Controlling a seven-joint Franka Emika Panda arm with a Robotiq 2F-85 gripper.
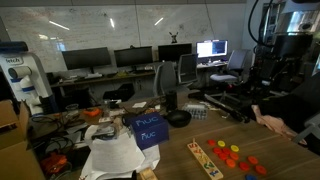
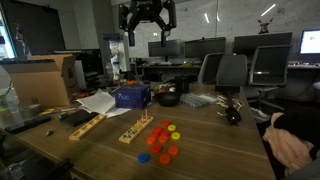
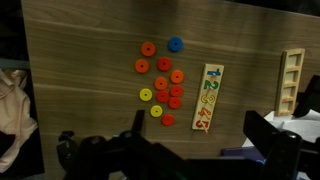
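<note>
High above the table hangs my gripper, its fingers spread wide with nothing between them. Below it, in the wrist view, loose round discs lie flat on the wood: several red ones, two yellow ones and one blue disc. To their right sits a narrow wooden board with coloured marks that look like figures. A second wooden piece, with several compartments, lies farther right. Exterior view 2 shows the same board beside the discs, well below the gripper.
A blue box and white paper sheets take up the table's middle. Behind them is a dark pan. Clutter and a cardboard box crowd the left side. Bare wood surrounds the discs on the right.
</note>
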